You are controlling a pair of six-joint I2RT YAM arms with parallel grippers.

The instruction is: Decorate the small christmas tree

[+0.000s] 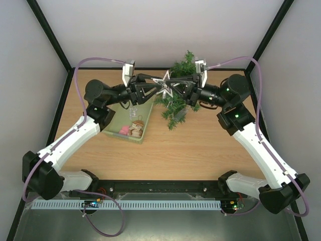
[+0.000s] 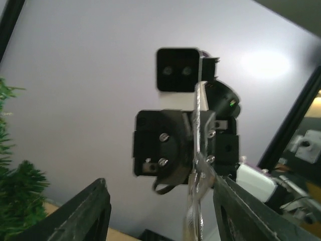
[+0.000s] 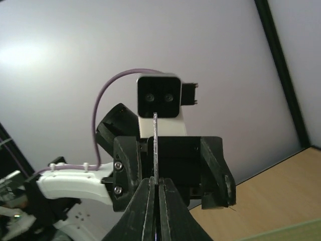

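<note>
A silver star [image 1: 166, 80] is held upright above the small tree [image 1: 176, 114] in the top view. My right gripper is shut on the star, which appears edge-on as a thin strip between the fingertips. My left gripper faces it from the other side with its fingers parted; in the left wrist view the star [image 2: 197, 130] stands in the gap, nearer the right-hand finger, without visible grip. The tree [image 2: 20, 196] shows at the left edge of that view.
A green box [image 1: 114, 126] with ornaments, a pink one and a small figure among them, sits left of the tree on the wooden table [image 1: 160, 158]. The front of the table is clear. Walls and frame bars surround the arms.
</note>
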